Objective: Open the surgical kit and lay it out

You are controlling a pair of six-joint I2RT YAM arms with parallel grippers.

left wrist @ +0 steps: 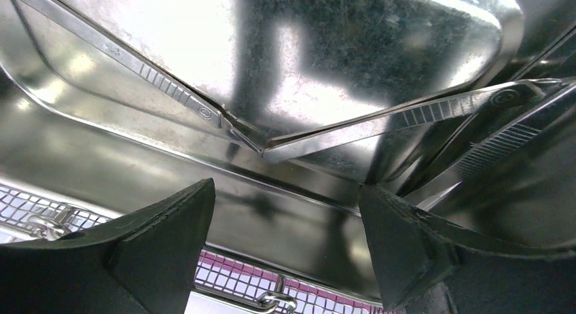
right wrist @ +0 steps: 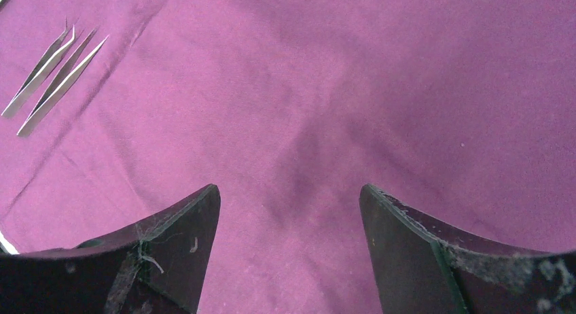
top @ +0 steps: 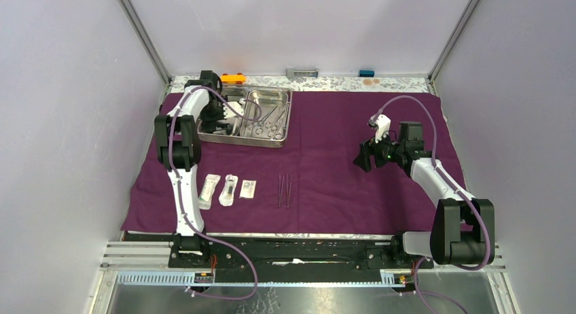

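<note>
The metal tray (top: 248, 141) stands at the back left, and my left gripper is inside or just over its left compartment. In the left wrist view it is open, nothing between its fingers. Ahead of the fingertips lie slim metal handles: one (left wrist: 136, 62) at upper left, one (left wrist: 380, 126) in the middle, and one (left wrist: 499, 151) at right, passing near the right finger (left wrist: 390, 222). Scissor-like instruments (top: 272, 127) lie in the tray's right compartment. Over bare cloth at the right, my right gripper stands open and empty.
On the purple cloth (top: 333, 144) in front of the tray lie a long packet (top: 208, 192), a second packet (top: 229, 190), a small square packet (top: 248, 189) and two tweezers (right wrist: 62, 87). A mesh edge (left wrist: 234, 278) runs behind the left fingers. The middle cloth is clear.
</note>
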